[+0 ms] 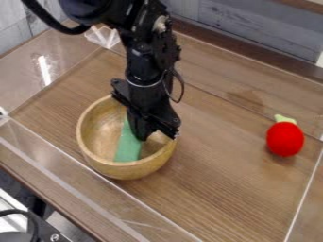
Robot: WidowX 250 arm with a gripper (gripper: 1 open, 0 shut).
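My black gripper point(142, 121) hangs down over a tan bowl point(113, 165), its tip low inside the right part of the bowl by a green oblong object point(127, 147). The fingers overlap the object's upper end and are dark, so whether they are open, shut or touching it is hidden.
A red round fruit or vegetable point(285, 140) with a pale green top lies at the right on the wooden table point(228, 189). A white object point(105, 36) stands at the back left behind the arm. The table's middle right and front are clear.
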